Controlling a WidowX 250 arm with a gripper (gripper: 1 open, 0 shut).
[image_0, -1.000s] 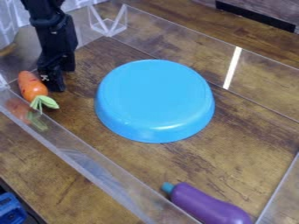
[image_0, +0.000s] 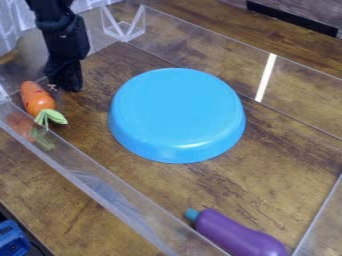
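Note:
My black gripper hangs at the upper left, low over the wooden floor just behind and right of the toy carrot. It looks shut, with nothing visible between its fingers, though its tips are small and dark. The orange carrot with pale green leaves lies along the left clear wall. A large blue upturned round dish sits in the middle. A purple toy eggplant lies at the bottom right.
Clear plastic walls border the area. Bare wooden floor is free to the right of the dish. A blue object sits outside the wall at the bottom left.
My gripper has risen slightly from beside the carrot. The carrot, dish and eggplant look unmoved.

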